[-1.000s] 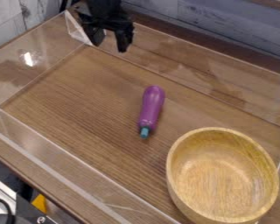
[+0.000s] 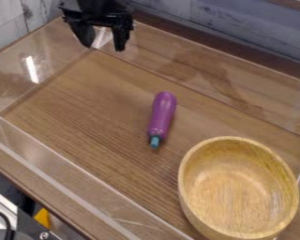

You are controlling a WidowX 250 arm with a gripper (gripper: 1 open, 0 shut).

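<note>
My black gripper (image 2: pixel 102 28) hangs at the top left, high over the back left corner of the wooden surface, in front of a pale patch; whether its fingers are open or shut is hard to tell. A purple eggplant-like object (image 2: pixel 163 116) with a teal tip lies near the middle. A large light yellow bowl (image 2: pixel 238 187) stands at the front right.
Clear side rails and grey walls (image 2: pixel 228 28) bound the surface (image 2: pixel 90 122). The left and middle of the surface are mostly clear. Cables and a yellow item lie outside at the bottom left.
The gripper has moved left and upward in the view, toward the back left corner. The eggplant and bowl have not moved.
</note>
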